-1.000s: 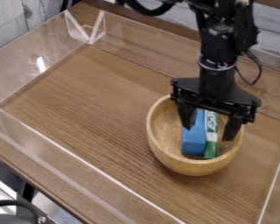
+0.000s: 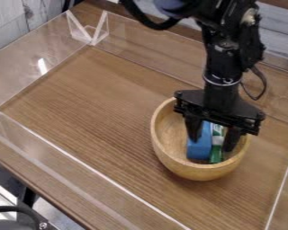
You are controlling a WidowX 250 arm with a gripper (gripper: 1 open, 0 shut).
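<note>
My black gripper (image 2: 216,126) reaches down over a tan wooden bowl (image 2: 186,167) right of centre, its two fingers low inside the rim. In the bowl lie a blue block (image 2: 198,148) and a green and white object (image 2: 216,152), partly hidden by the fingers. The gripper is part open. I cannot tell whether it touches either object.
The wooden tabletop (image 2: 86,126) is clear to the left and in front. Clear plastic edging runs along its left side, with a clear bracket at the back left. A black cable loops behind the arm.
The fingers have drawn in closer together over the objects in the bowl and sit a little lower. The bowl has stayed in place.
</note>
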